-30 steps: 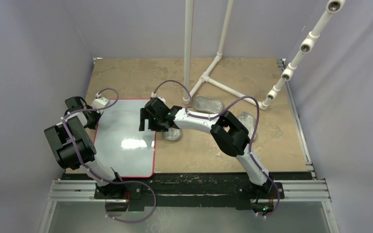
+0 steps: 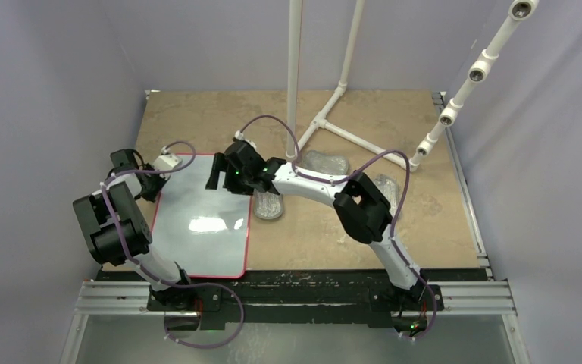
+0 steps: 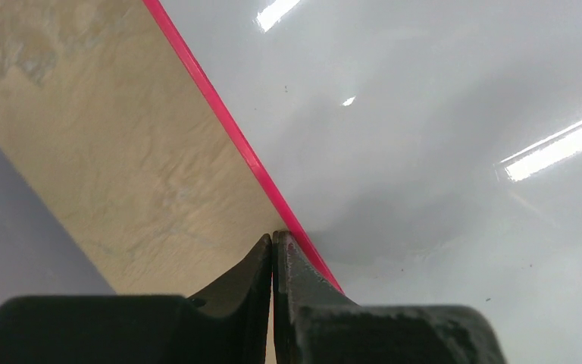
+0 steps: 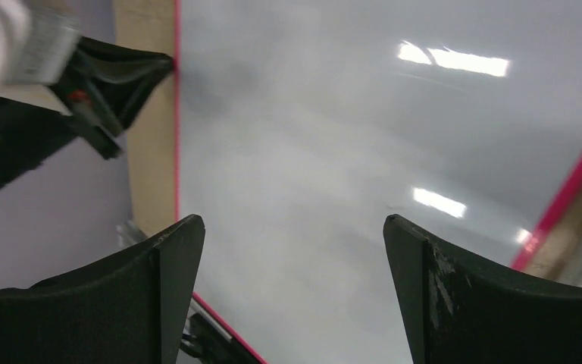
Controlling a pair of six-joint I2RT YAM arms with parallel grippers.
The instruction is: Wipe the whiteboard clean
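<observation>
The whiteboard with its pink rim lies flat on the left of the table. In the left wrist view its white surface is mostly bare, with a few tiny dark specks. At the board's left rim, my left gripper is shut, its tips against or right beside the pink edge; nothing shows between them. My right gripper stands open over the board's right part, with only white surface seen between its fingers. No eraser shows in these views.
Silvery, flattish objects lie right of the board: one close to its right rim, partly under the right arm, another behind that arm, a third farther right. A white pipe frame stands at the back. The right-hand tabletop has free room.
The whiteboard has shifted slightly to the right, and my left gripper has moved right with its left rim. My right gripper has moved a little left, farther over the board.
</observation>
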